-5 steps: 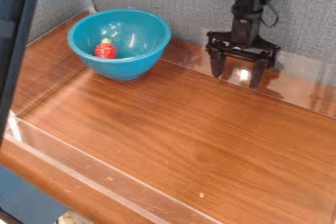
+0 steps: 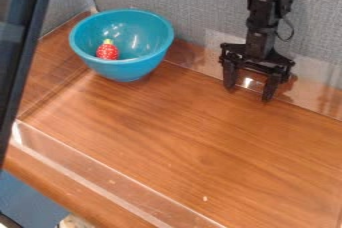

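Note:
My black gripper [image 2: 250, 85] hangs at the back right over the wooden table, near the grey back wall, its fingers apart and pointing down with nothing seen between them. At the back left stands a turquoise bowl [image 2: 138, 63], apart from the gripper. A red strawberry-like object [image 2: 107, 52] with a pale top lies inside the bowl.
The middle and front of the wooden table [image 2: 187, 152] are bare. Clear ledges run along its back and front-left edges. A dark post [image 2: 16, 32] cuts across the left of the view, and grey padded walls stand behind.
The gripper has shifted slightly to the right since about a second ago. The bowl and the red object have stayed where they were.

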